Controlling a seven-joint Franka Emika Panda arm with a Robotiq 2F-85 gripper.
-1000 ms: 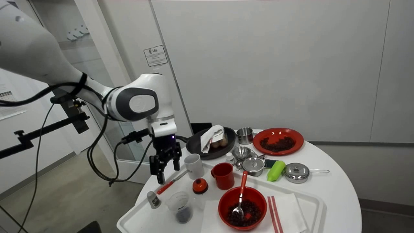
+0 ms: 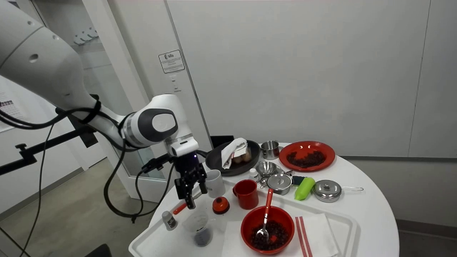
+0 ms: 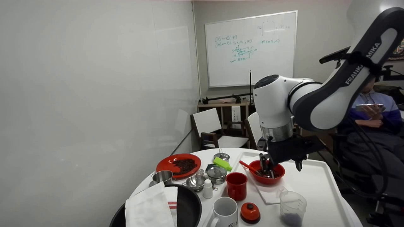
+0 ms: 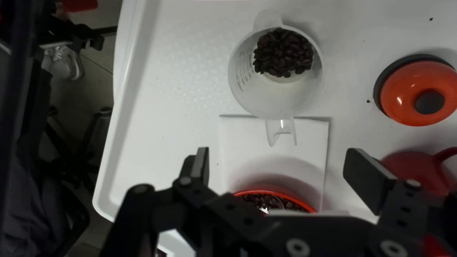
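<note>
My gripper [image 2: 197, 195] stands open above the tray, and its fingers are wide apart with nothing between them in the wrist view. Ahead of the fingers there, a clear measuring cup [image 4: 274, 96] holds dark beans [image 4: 282, 53]. A red bowl [image 2: 249, 229] contains more dark beans, with a red-handled spoon [image 2: 267, 214] leaning in it. In the wrist view the gripper body partly covers this bowl. An orange-red lid-like piece [image 2: 220, 205] and a red mug [image 2: 246, 194] sit close by.
A white mug [image 2: 215, 184], a red-handled knife [image 2: 180, 209] and a grey shaker [image 2: 169, 221] are near the gripper. Farther back are a black pan [image 2: 214, 159], metal pots [image 2: 279, 183], a green bottle [image 2: 304, 189] and a red plate of beans [image 2: 327, 150]. One side of the tray [image 4: 171, 128] is bare.
My gripper has shifted right and lower in exterior view 1, and it now overlaps part of the knife there. The objects on the table look unmoved.
</note>
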